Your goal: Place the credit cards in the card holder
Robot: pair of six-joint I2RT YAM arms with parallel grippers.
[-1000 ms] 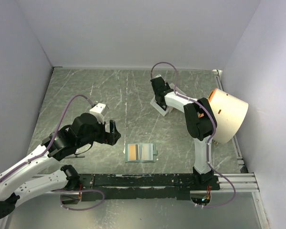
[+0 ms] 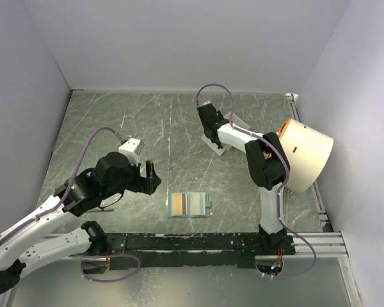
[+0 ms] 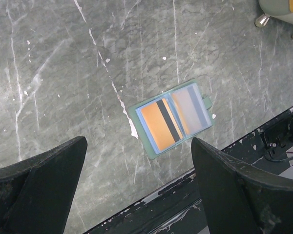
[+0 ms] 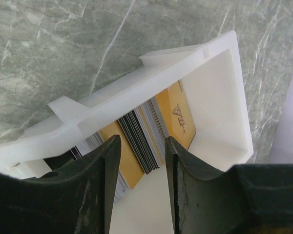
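Observation:
The card holder lies flat and opened out near the table's front edge; an orange card with a dark stripe shows under its left clear pocket. At the back right stands a white tray with several cards in a leaning row, among them an orange card and dark-edged ones. Over that tray is my right gripper, open, the row of cards beyond its fingertips and nothing gripped. My left gripper hangs open and empty above the table, left of and behind the holder.
A large cream cylinder stands beside the right arm, close to the right wall. A dark beam runs along the front edge. The table's middle and back left are clear.
My right gripper has shifted slightly to the left over the tray. The left arm, the card holder and the cylinder look the same.

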